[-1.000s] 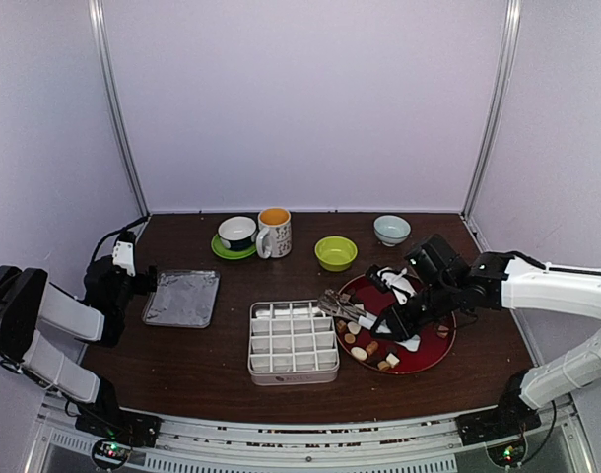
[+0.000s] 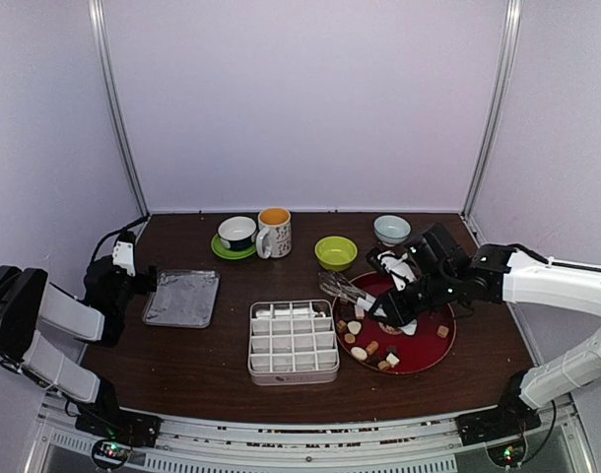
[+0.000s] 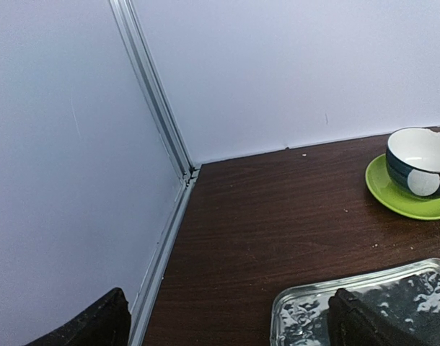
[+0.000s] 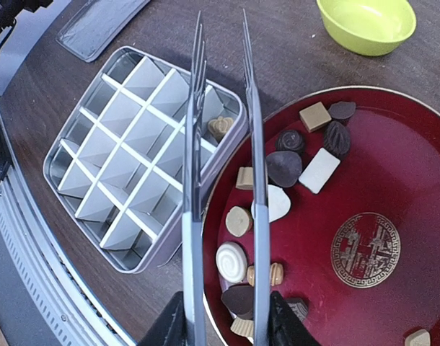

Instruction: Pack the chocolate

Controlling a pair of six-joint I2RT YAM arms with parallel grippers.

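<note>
The white compartment box [image 2: 293, 365] stands mid-table; in the right wrist view one piece [image 4: 220, 127] lies in a corner compartment, the others in view look empty. The red plate [image 2: 429, 350] to its right holds several chocolates, such as a white disc [image 4: 231, 261] and a dark swirl [image 4: 291, 141]. My right gripper, long metal tongs, is part open above the plate's left side and box edge, with nothing held between the tips. My left gripper [image 2: 143, 276] stands open and empty at the far left, beside the metal tray.
A metal tray [image 2: 180, 299] lies left of the box. A green bowl [image 2: 336, 258], a light blue bowl [image 2: 392, 229], a mug [image 2: 277, 244] and a bowl [image 2: 237, 232] on a green saucer stand at the back. The front left table is clear.
The right gripper's tongs have shifted slightly over the plate, their tips higher in the top view than a second ago. The left arm has not moved.
</note>
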